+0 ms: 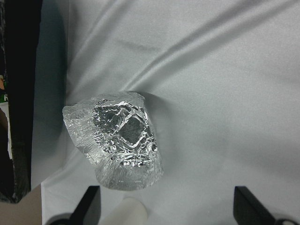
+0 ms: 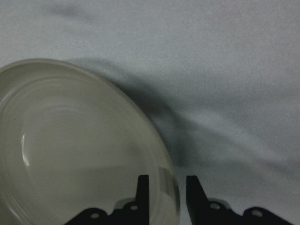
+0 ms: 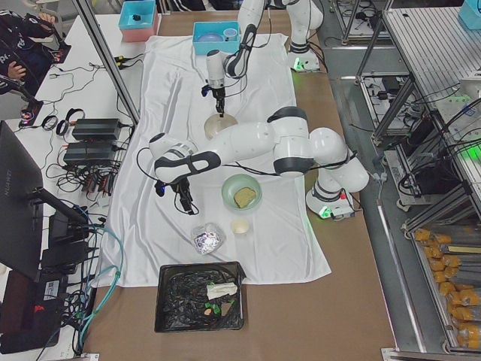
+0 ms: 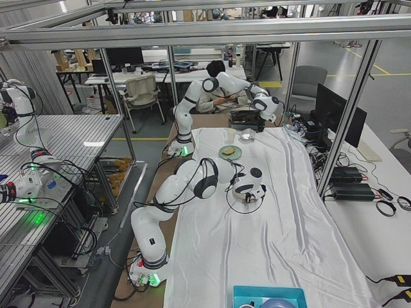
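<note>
My left gripper is open above the white cloth, beside crumpled foil [image 1: 115, 136] and above a pale cup, partly cut off in the left wrist view. My right gripper is open, its fingers either side of the rim of a beige plate [image 2: 79, 131]; contact cannot be told. A green plate [image 3: 229, 184] with a yellowish-brown piece [image 3: 244, 198] lies between the arms, near the pale cup [image 3: 240, 226].
A black lined tray [image 3: 199, 320] with scraps stands beyond the foil at the cloth's end. A blue bin [image 3: 204, 41] with containers is at the opposite end. The cloth [image 3: 143, 226] is clear along the side near a monitor.
</note>
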